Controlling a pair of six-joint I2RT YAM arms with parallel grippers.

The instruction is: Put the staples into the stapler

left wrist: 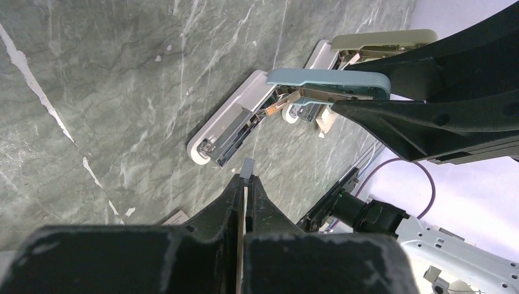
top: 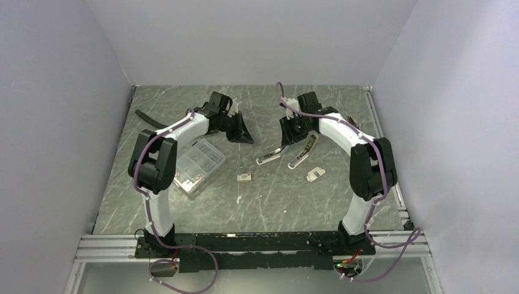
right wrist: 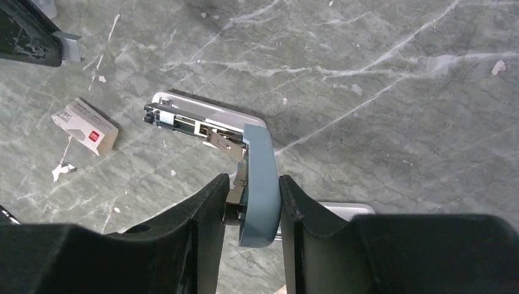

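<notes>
The light-blue stapler (top: 269, 156) lies opened at the table's middle; its magazine shows on the white base (right wrist: 226, 116), and its raised blue top (right wrist: 260, 184) sits between the fingers of my right gripper (top: 287, 135), whose grip is unclear. My left gripper (top: 243, 136) is shut, left of and behind the stapler, a small grey staple strip held at its fingertips. A staple box (right wrist: 85, 125) lies on the table left of the stapler.
An olive stapler (left wrist: 382, 38) lies open to the right, with a pale card (top: 316, 174) nearer the front. A clear compartment box (top: 202, 159) is at the left. The front middle is mostly clear.
</notes>
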